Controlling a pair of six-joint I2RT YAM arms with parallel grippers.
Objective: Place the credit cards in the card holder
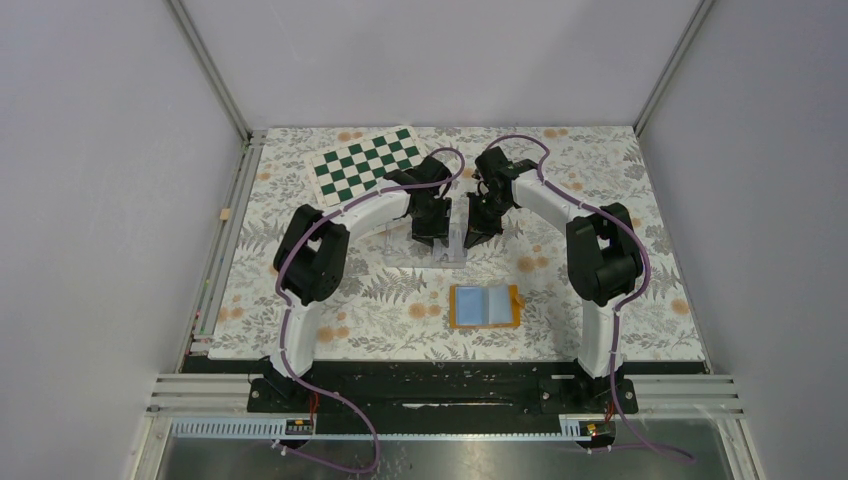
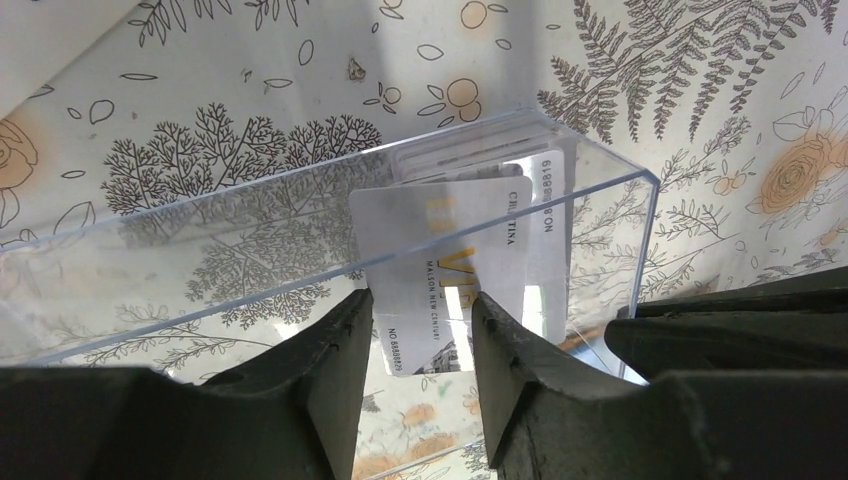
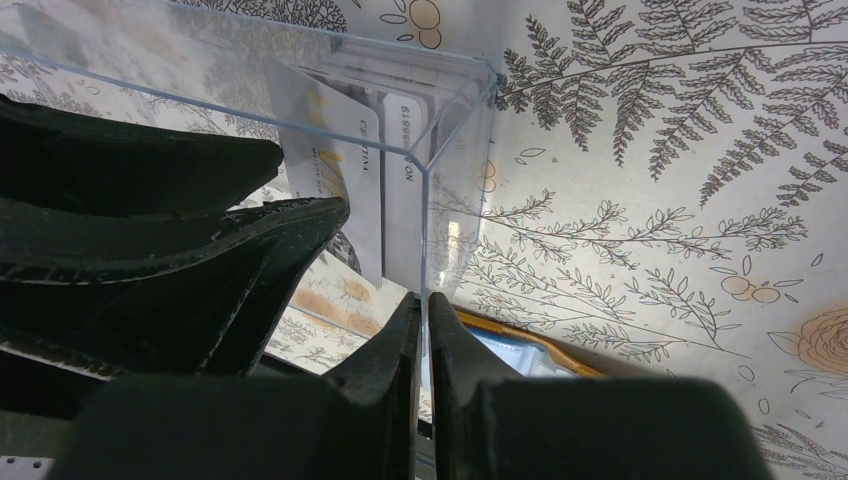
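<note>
A clear plastic box [image 1: 405, 263] lies near the table's middle, with several credit cards in its right end. In the left wrist view the top silver card [image 2: 440, 215] is tilted over the other cards [image 2: 547, 230], shifted to their left. My left gripper has its fingers apart over that card, one towards each side edge. The right gripper is shut on the box's end wall [image 3: 423, 235]. In the top view the card holder [image 1: 484, 306], orange-edged with pale blue inside, lies spread flat in front of the box.
A green-and-white checkered board [image 1: 368, 165] lies behind the left arm. Both grippers are close together at the box's right end. The patterned tabletop [image 1: 580, 335] right of the card holder is clear.
</note>
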